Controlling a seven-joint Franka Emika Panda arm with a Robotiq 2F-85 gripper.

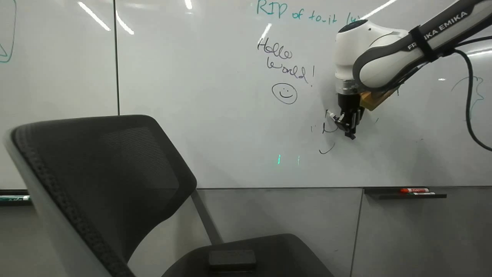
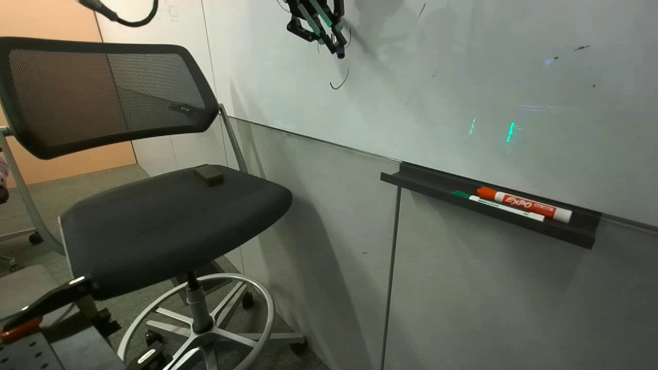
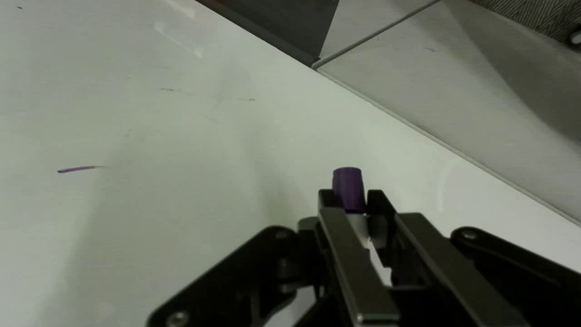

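My gripper is shut on a marker, whose dark purple end (image 3: 348, 190) pokes out past the fingertips. A strip of its white body (image 3: 359, 226) shows between the fingers. From the side, the gripper (image 1: 349, 134) hangs low in front of the whiteboard (image 1: 207, 143), and the marker's pale part (image 1: 331, 114) sticks out to its left. Whether the marker touches the board is unclear. Dark strokes (image 1: 330, 130) lie just left of the gripper, with a small curved stroke (image 1: 327, 149) below. The gripper (image 2: 333, 43) is partly cut off in the second exterior view.
A ledge (image 2: 401, 179) below the board carries a red marker (image 2: 524, 203) and a thinner white one with a green cap (image 2: 506, 208). An office chair (image 2: 179, 216) stands before the board with a dark block (image 2: 209, 175) on its seat. Handwriting (image 1: 281, 57) fills the upper board.
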